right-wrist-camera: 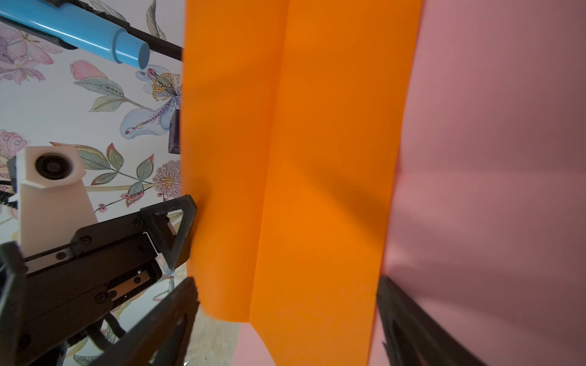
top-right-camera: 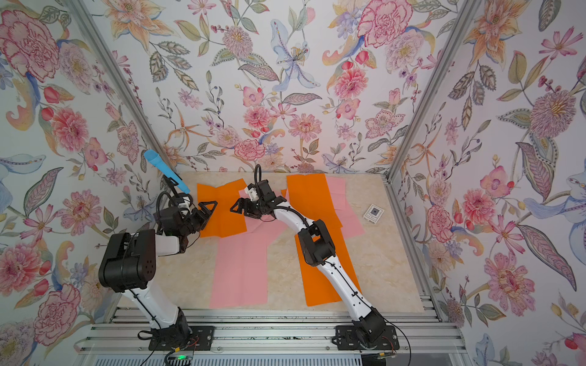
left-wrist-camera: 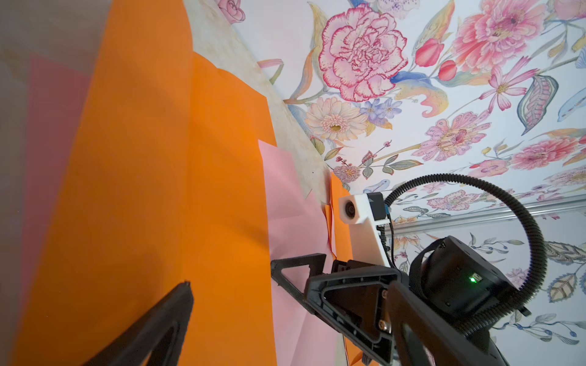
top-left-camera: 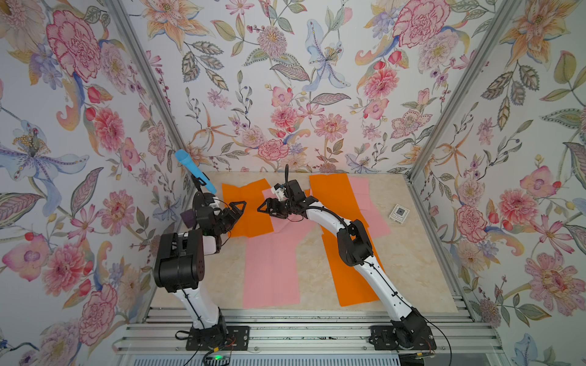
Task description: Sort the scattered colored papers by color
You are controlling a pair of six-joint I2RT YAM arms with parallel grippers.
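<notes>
An orange sheet point(top-left-camera: 250, 222) with a folded crease lies at the left over pink paper point(top-left-camera: 268, 280). My left gripper point(top-left-camera: 235, 210) is open at its left part. My right gripper point(top-left-camera: 268, 207) is low at the sheet's right edge, fingers apart; in the right wrist view, orange and pink paper lie between them, and I cannot tell whether either is gripped. More orange sheets point(top-left-camera: 332, 189) point(top-right-camera: 320, 274) lie at the right, with pink paper point(top-left-camera: 378, 225) beside and beneath them.
A blue cylinder point(top-left-camera: 192, 167) on a dark holder stands at the back left. A small printed card point(top-left-camera: 398, 213) lies at the right, where bare table shows. Floral walls enclose the back and sides.
</notes>
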